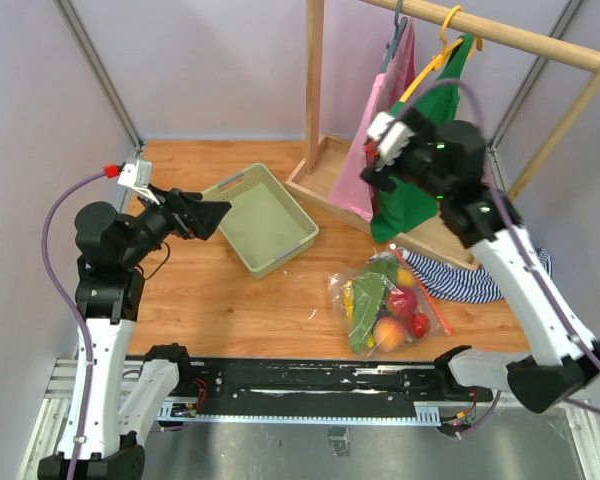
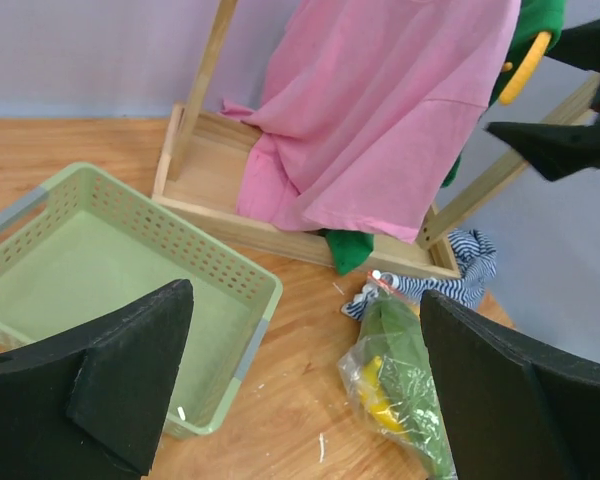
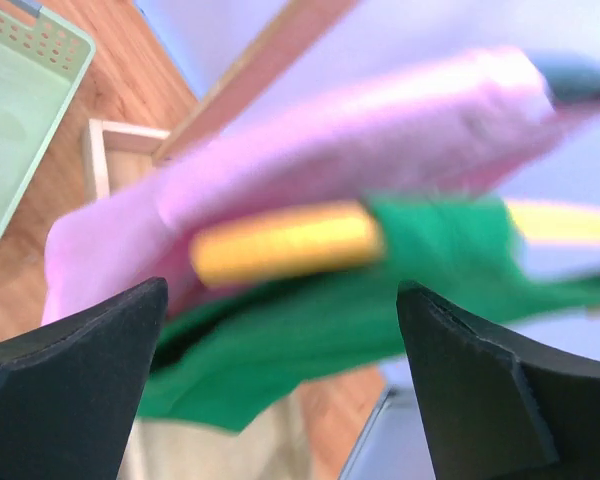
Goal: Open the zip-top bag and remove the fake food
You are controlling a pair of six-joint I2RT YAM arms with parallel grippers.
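Note:
A clear zip bag (image 1: 385, 305) of fake food, with red, orange, yellow and green pieces inside, lies on the wood table at front right; the left wrist view shows it too (image 2: 390, 390). My left gripper (image 1: 205, 215) is open above the left side of the green basket, its fingers apart with nothing between them (image 2: 300, 380). My right gripper (image 1: 375, 160) is raised at the hanging rack, open, beside the green and pink cloths, blurred in motion; in the right wrist view its fingertips (image 3: 120, 330) frame the green cloth and a yellow hanger.
A green plastic basket (image 1: 260, 220) stands left of the wooden rack (image 1: 540, 45), where pink (image 1: 352, 185) and green (image 1: 405, 210) cloths hang. A striped cloth (image 1: 460, 285) lies behind the bag. The table's front centre-left is clear.

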